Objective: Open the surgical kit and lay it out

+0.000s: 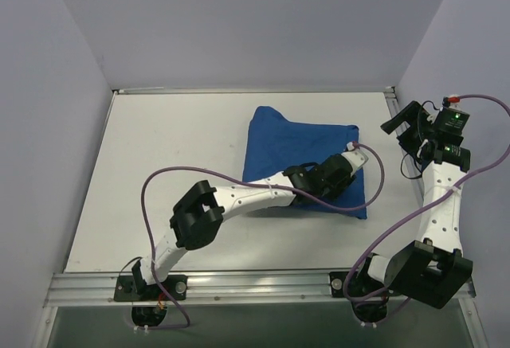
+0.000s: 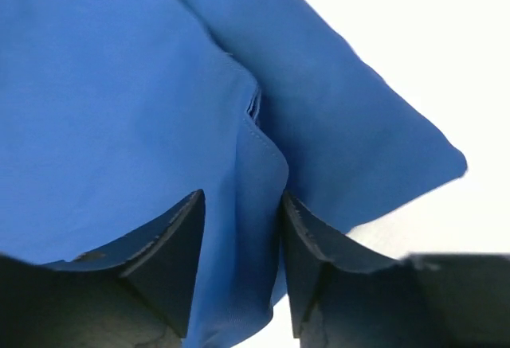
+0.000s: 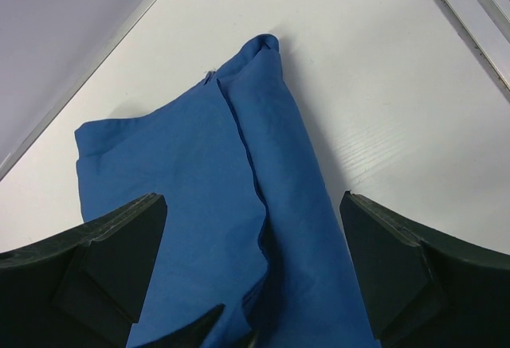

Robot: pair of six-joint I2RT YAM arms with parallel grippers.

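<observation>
The blue cloth wrap (image 1: pixel 287 145) of the kit lies on the white table, still covering whatever is inside. In the left wrist view, a loose fold of its top flap (image 2: pixel 259 165) rises between the fingers of my left gripper. These fingers (image 2: pixel 187 228) stand partly apart, wider than the fold, so it is not squeezed. My right gripper is open and empty, held off to the cloth's right side in the top view. Dark tips of the left gripper show at the bottom of the right wrist view, close to the flap's edge.
Bare white table (image 1: pixel 171 137) stretches left of the cloth, with a narrower free strip on its right. Metal rails (image 1: pixel 255 279) edge the table, and grey walls enclose it. Purple cables (image 1: pixel 422 209) loop over both arms.
</observation>
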